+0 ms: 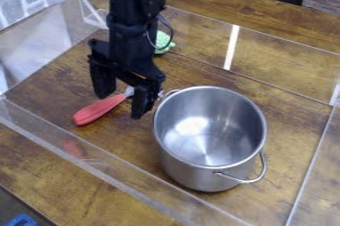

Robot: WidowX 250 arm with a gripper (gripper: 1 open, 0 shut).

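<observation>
My black gripper hangs over the wooden table, its two fingers pointing down and spread apart. Below and left of it lies a utensil with a red handle; its head is partly hidden by the fingers. To the right stands a large steel pot with wire handles, upright, beside the right finger.
A light green object lies behind the arm. The wooden table is clear at the back right. Transparent edges or panels run along the left and front.
</observation>
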